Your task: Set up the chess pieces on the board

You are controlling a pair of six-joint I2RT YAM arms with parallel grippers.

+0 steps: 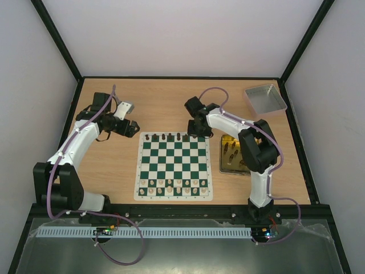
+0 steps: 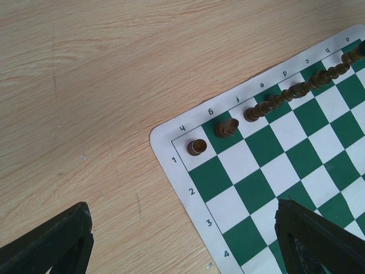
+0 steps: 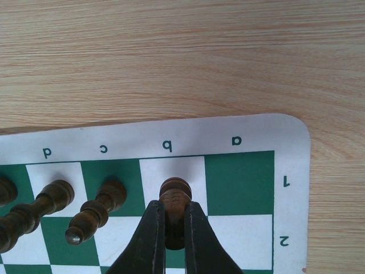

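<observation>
The green and white chessboard lies mid-table. My right gripper is shut on a dark brown chess piece, probably a knight, which is over the b1 square; whether its base touches the board I cannot tell. The dark bishop stands on c1, and a1 is empty. Along the same row, the left wrist view shows a dark rook on h1 and a dark knight on g1. My left gripper hangs open left of the board, nothing between its fingers.
A golden tray with several dark pieces stands right of the board, partly hidden by my right arm. An empty grey bin sits at the back right. Light pieces fill the two near rows. Bare table lies behind the board.
</observation>
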